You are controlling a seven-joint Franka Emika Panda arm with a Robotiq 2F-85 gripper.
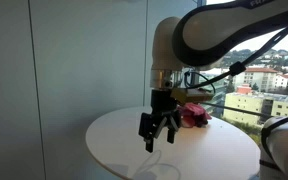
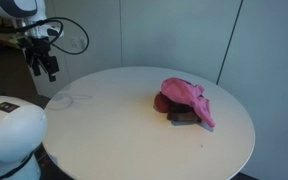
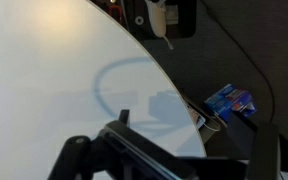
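My gripper (image 1: 160,139) hangs above the near side of the round white table (image 1: 112,137), pointing down and open, with nothing between its fingers. In the second exterior view the gripper (image 2: 44,72) is at the far left, near the table's edge. A pink cloth (image 2: 189,95) lies heaped across the table, well away from it. Dark red material (image 2: 162,103) and a dark brown piece (image 2: 183,116) show from under the cloth. Below the gripper, the wrist view shows a faint bluish loop (image 3: 97,90) on the tabletop; what it is, I cannot tell.
Most of the white tabletop (image 2: 114,130) is bare. Past its curved edge the wrist view shows a dark floor (image 3: 224,65) with a blue packet (image 3: 229,102) and a cable. A window (image 1: 269,85) is behind the arm at right.
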